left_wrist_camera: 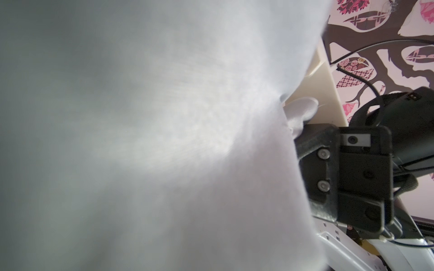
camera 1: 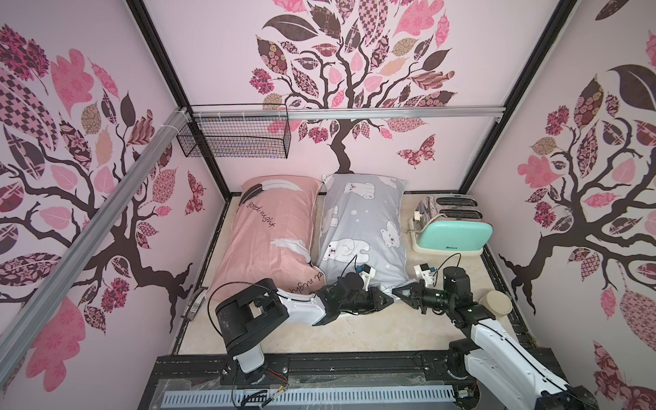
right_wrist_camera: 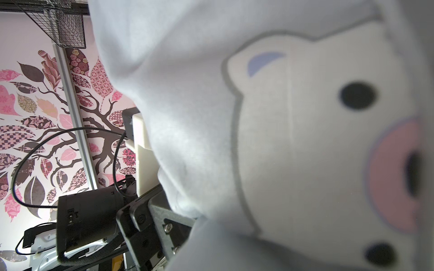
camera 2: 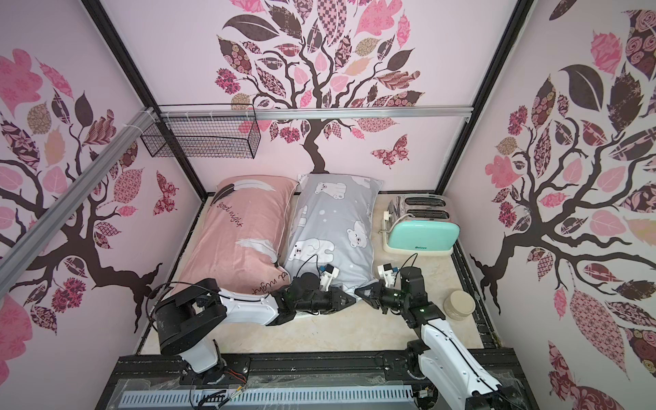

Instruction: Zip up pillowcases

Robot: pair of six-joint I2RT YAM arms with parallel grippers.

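Note:
A grey pillowcase with white bears (camera 1: 362, 225) lies full on the table, its near end by both grippers. My left gripper (camera 1: 387, 298) comes in from the left at that end; my right gripper (camera 1: 397, 293) faces it closely from the right. Grey cloth (left_wrist_camera: 180, 135) fills most of the left wrist view and hides the left fingertips, so its opening cannot be read. The right gripper looks shut at the cloth's edge; what lies between its fingers is hidden. A pink pillowcase (camera 2: 239, 218) rests alongside, left of the grey one. No zipper slider can be made out.
A mint-green toaster (camera 1: 454, 235) stands right of the grey pillow. A round beige object (camera 1: 495, 302) sits beside the right arm. The wire basket (camera 1: 235, 136) hangs at the back left. Bare table (camera 1: 403, 335) shows along the front.

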